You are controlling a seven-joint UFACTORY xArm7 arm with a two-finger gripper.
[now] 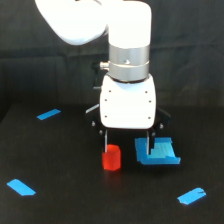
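Note:
A red block (112, 158) rests on the black table, left of centre. To its right sits a blue tray (160, 158), its near part bare. Above and between the two hangs my gripper (128, 142), under the white hand. The dark fingers stand wide apart, one near the block and one in front of the tray, and nothing shows between them. Their tips are hard to pick out against the black background, so whether the left finger touches the block I cannot tell.
Blue tape strips mark the table at the back left (48, 114), front left (20, 187) and front right (191, 196). A dark curtain (40, 65) hangs behind. The table's left side and front middle are clear.

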